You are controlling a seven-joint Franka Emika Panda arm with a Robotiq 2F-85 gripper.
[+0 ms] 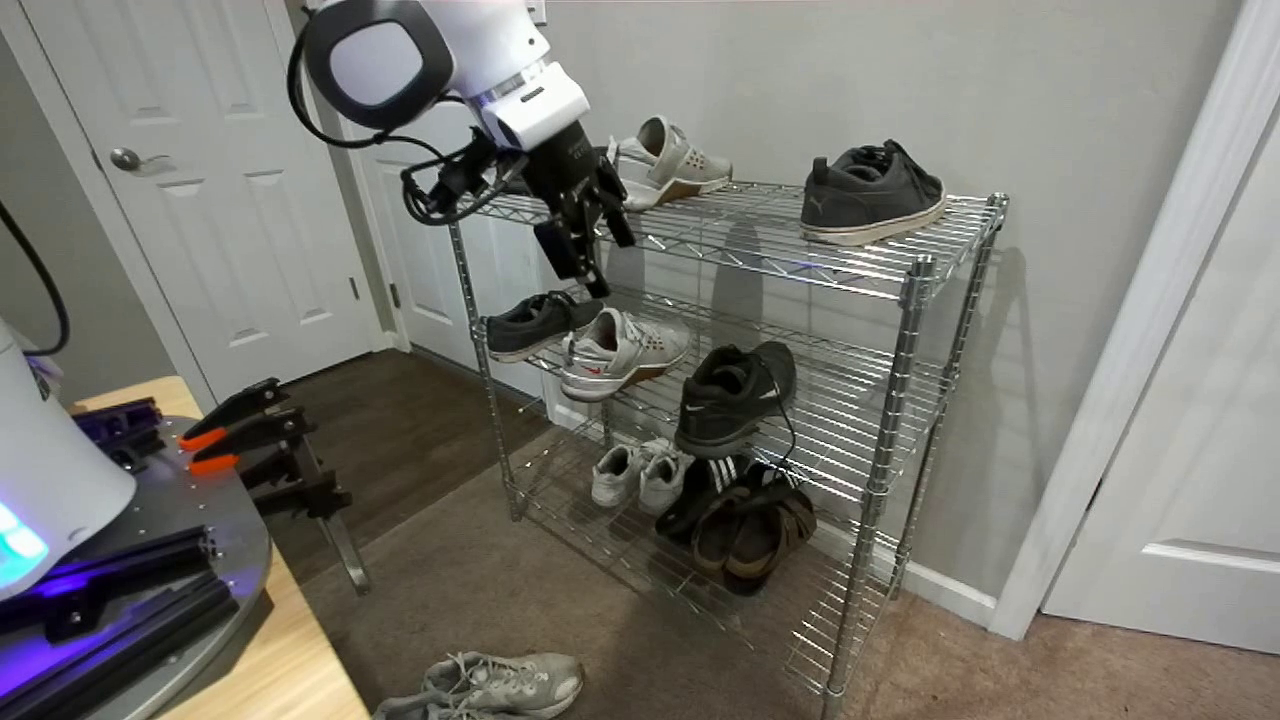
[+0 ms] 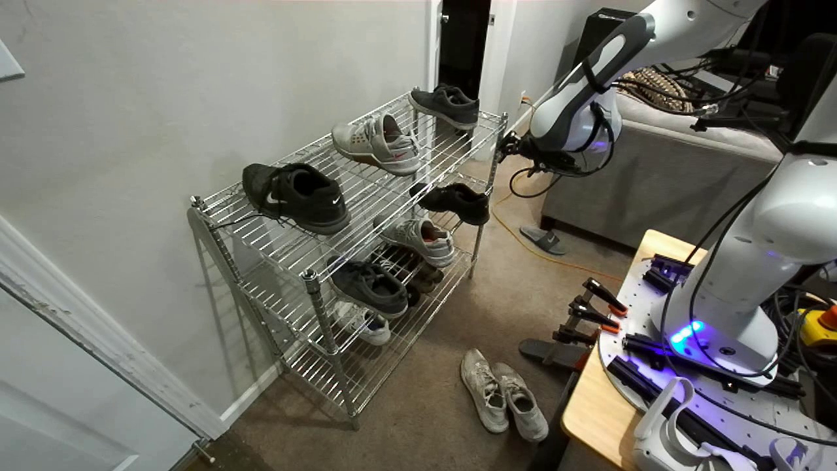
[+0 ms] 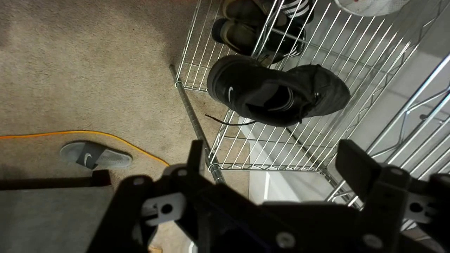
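My open gripper [image 1: 609, 262] points downward in front of the wire shoe rack [image 1: 840, 284]. Its black fingers [image 3: 195, 156] are spread wide in the wrist view, with nothing held between them. Ahead of it in that view lies a black Nike shoe [image 3: 253, 86] on the middle shelf, one lace trailing over the wires. Exterior view 2 has the gripper [image 2: 510, 148] beside the far front post, its fingertips partly hidden. A dark shoe with a pale sole [image 1: 870, 198] and a light shoe [image 1: 672, 166] stand on the top shelf.
Middle-shelf neighbours include a white shoe [image 1: 618, 352] and a dark shoe [image 1: 536, 324]. Sandals [image 1: 758, 528] rest on the bottom shelf. On the carpet lie a pale pair [image 2: 502, 392] and a grey slide [image 3: 95, 156] near an orange cord [image 3: 84, 131].
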